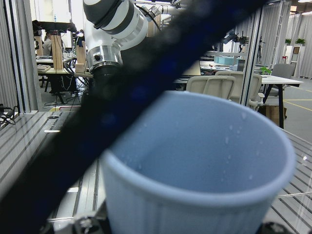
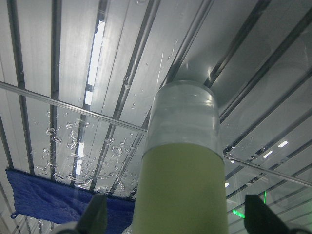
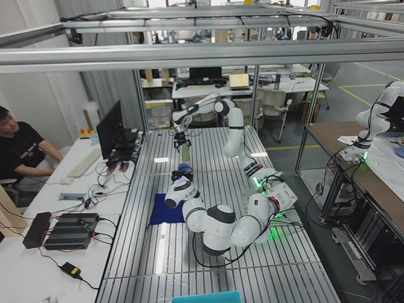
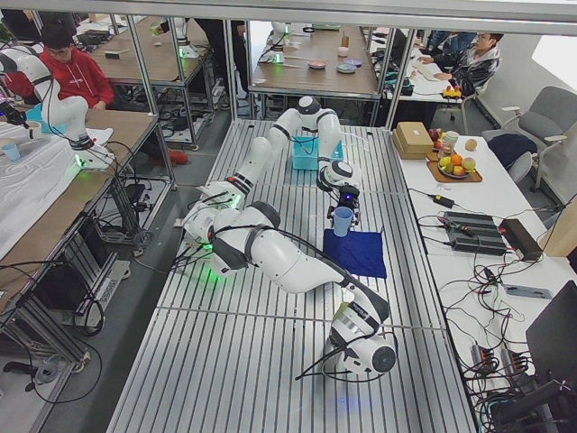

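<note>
A blue cup (image 4: 343, 219) is held up by my left gripper (image 3: 179, 177) over the back part of a dark blue cloth (image 4: 353, 254). In the left wrist view the cup (image 1: 195, 204) fills the lower middle, a blurred dark bar across the upper left. A green bottle with a clear top (image 2: 180, 190) stands upright between the open fingers of my right gripper; whether they touch it cannot be seen. In the camera left view that bottle (image 3: 185, 153) is beyond the cup.
A turquoise bin (image 3: 205, 298) sits at the table's near end in the camera left view. Droplets wet the slatted table (image 2: 39, 126). A side desk (image 4: 451, 316) with electronics and cables runs along the table.
</note>
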